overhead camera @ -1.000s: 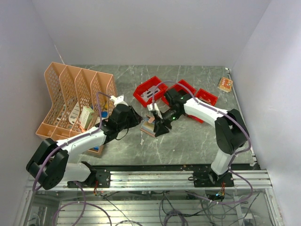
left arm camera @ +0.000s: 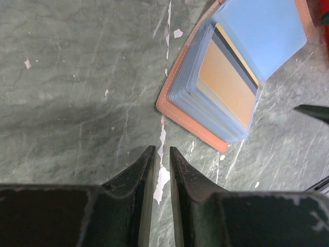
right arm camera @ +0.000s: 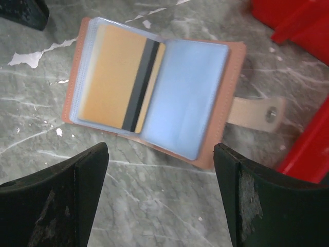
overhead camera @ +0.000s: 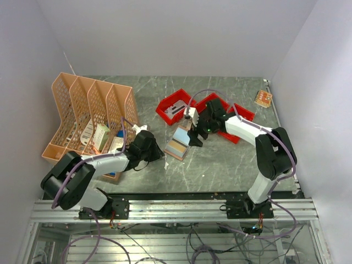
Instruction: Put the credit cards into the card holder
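The card holder (overhead camera: 177, 143) lies spread on the grey table between my grippers, with a brown border and clear sleeves. In its left half sits a tan card (right arm camera: 115, 77) with a black stripe, inside a clear sleeve; the right half shows a pale blue sleeve (right arm camera: 182, 95). My left gripper is at the holder's near left, its fingers a narrow gap apart and only bare table between them. At the holder's right, my right gripper stands wide open and empty. No loose card shows.
Red bins (overhead camera: 176, 105) stand behind the holder and to its right. A tan slotted rack (overhead camera: 93, 110) with boxes fills the left side. An orange item (overhead camera: 263, 99) lies at the far right. Table in front of the holder is clear.
My right gripper has drawn back from over the holder to its right side, uncovering it. The left gripper has shifted slightly toward the table's front edge.
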